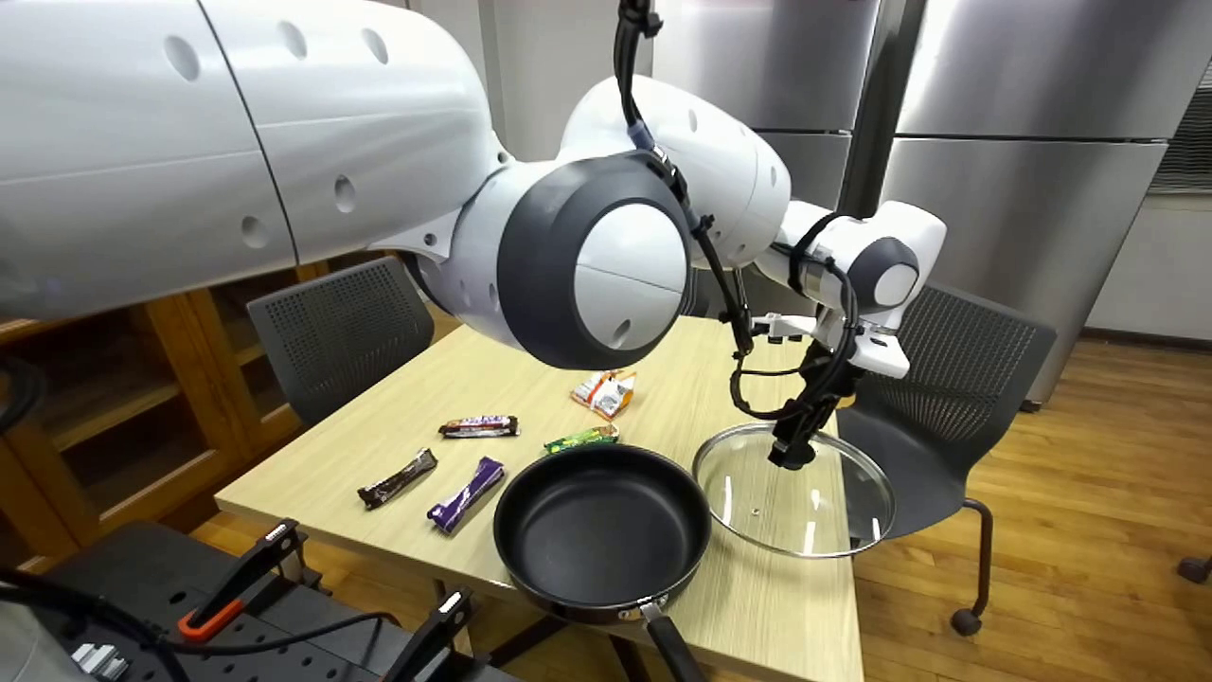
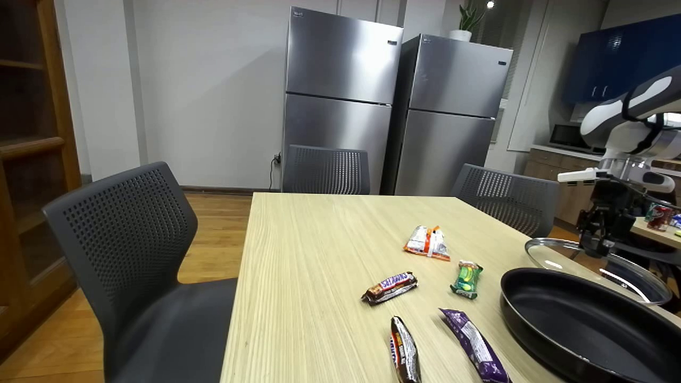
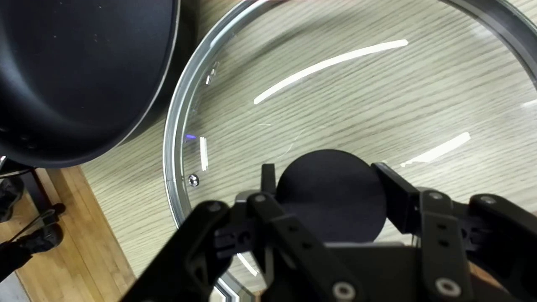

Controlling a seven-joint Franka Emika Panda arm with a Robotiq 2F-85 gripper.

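Note:
The glass lid [image 1: 744, 483] has a metal rim and a round black knob [image 3: 332, 196]. My gripper is shut on that knob, one finger on each side of it. In the first exterior view the lid is right of the black frying pan [image 1: 602, 529], and part of it reaches past the table's right edge. Whether the lid's rim touches the table is hard to tell. The pan is empty, with its handle [image 1: 672, 648] pointing toward the front edge. In the wrist view the lid's rim lies close beside the pan's wall.
Left of the pan lie a purple-wrapped bar [image 1: 466, 495], a dark-wrapped bar [image 1: 398, 478] and a Snickers-like bar [image 1: 478, 426]. A green packet [image 1: 581, 439] and an orange-white bag [image 1: 604, 392] are behind it. A chair [image 1: 949, 386] stands at the right edge. The table's far left is clear.

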